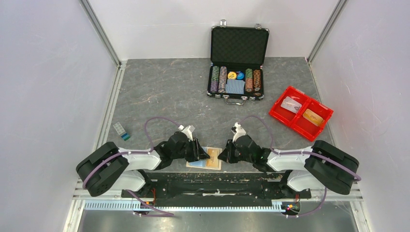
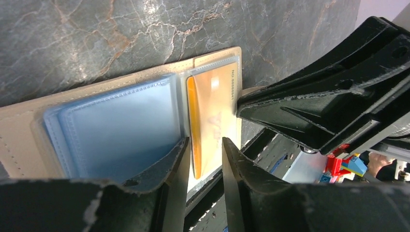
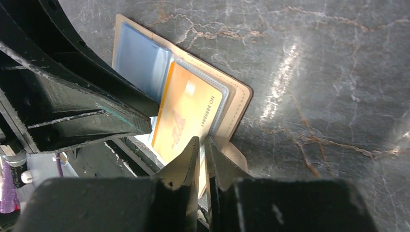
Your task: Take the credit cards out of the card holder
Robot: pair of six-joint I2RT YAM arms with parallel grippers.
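Observation:
The tan card holder (image 1: 220, 165) lies unfolded on the table between both arms. An orange card (image 3: 186, 113) sits in its clear sleeve, with one orange edge standing clear beside a blue pocket (image 2: 116, 125). Over that exposed edge, my left gripper is open, one fingertip on either side of it as seen in the left wrist view. My right gripper is at the holder's outer end, fingertips close together with a narrow gap over the sleeve's border. Whether it pinches that border cannot be made out.
A red two-compartment tray (image 1: 300, 114) at the right holds a white card (image 1: 291, 105) and an orange card (image 1: 313, 117). An open chip case (image 1: 237, 82) stands at the back. A small grey-blue item (image 1: 122, 131) lies far left. The table's middle is otherwise clear.

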